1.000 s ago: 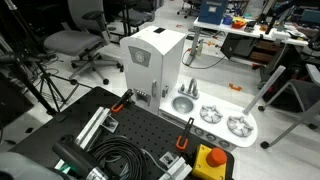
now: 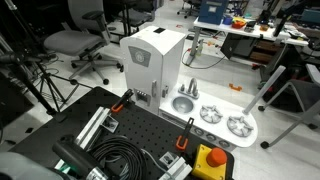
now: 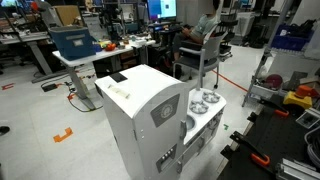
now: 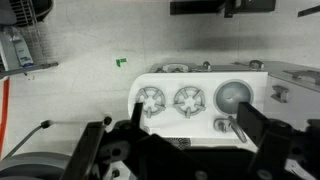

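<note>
A white toy kitchen stands on the floor, with a tall cabinet (image 2: 153,62) at one end and a low counter (image 2: 195,122) beside it. On the counter are a grey sink basin (image 4: 234,97), a faucet (image 4: 237,130) and two grey stove burners (image 4: 189,101). The same cabinet (image 3: 150,105) fills the middle of exterior view 2, its counter partly hidden behind it. In the wrist view my gripper is open, its dark fingers (image 4: 262,130) wide apart above the counter. Nothing shows between them. Neither exterior view clearly shows the gripper.
A black perforated table (image 2: 150,132) carries coiled cables (image 2: 118,158) and a yellow box with a red button (image 2: 212,160). Orange-handled clamps (image 2: 182,142) sit at its edge. Office chairs (image 2: 80,38) and desks stand behind; open floor (image 2: 235,85) lies beyond the counter.
</note>
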